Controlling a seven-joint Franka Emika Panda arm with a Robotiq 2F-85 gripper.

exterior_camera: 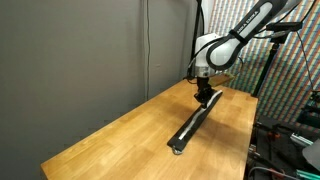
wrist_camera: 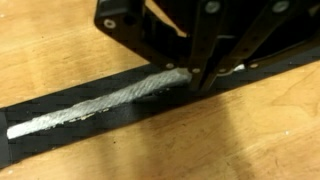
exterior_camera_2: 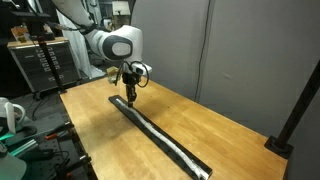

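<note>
A long black strip (exterior_camera_2: 180, 152) lies flat on the wooden table, with a ridged, silvery-white band (wrist_camera: 100, 104) running down its middle. In the first exterior view the strip (exterior_camera: 190, 131) slants from the front toward the far right. My gripper (exterior_camera: 205, 104) points down over its far part; the second exterior view also puts the gripper (exterior_camera_2: 130, 100) low over that end. Seen from the wrist, the dark fingers (wrist_camera: 207, 68) are brought together right over the band, which shows on both sides of them. Whatever lies between the fingertips is hidden.
Bare tabletop (exterior_camera_2: 235, 125) spreads on both sides of the strip. A grey partition (exterior_camera: 90, 70) stands along the back. Near the right table edge is the black stand of a dark post (exterior_camera_2: 290, 120) that rises at a corner.
</note>
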